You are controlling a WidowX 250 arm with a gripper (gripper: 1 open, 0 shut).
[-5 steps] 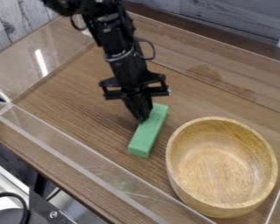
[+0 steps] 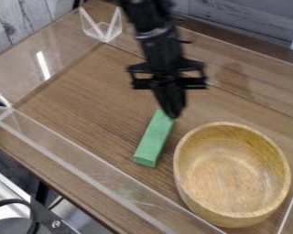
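Observation:
The black arm reaches down from the top centre of the camera view, and its gripper (image 2: 168, 96) hangs blurred over the wooden table. It looks shut, with nothing visible held. Below it a green block (image 2: 154, 139) lies on the table, just left of a large beige bowl (image 2: 231, 206).
The wooden table (image 2: 76, 119) is clear on the left and at the back right. A clear plastic piece (image 2: 102, 26) sits at the back left. Dark cables (image 2: 33, 215) lie off the table's edge at the lower left.
My gripper has moved up and to the right, away from the green block, and is now blurred. The block shows fully and looks about where it was.

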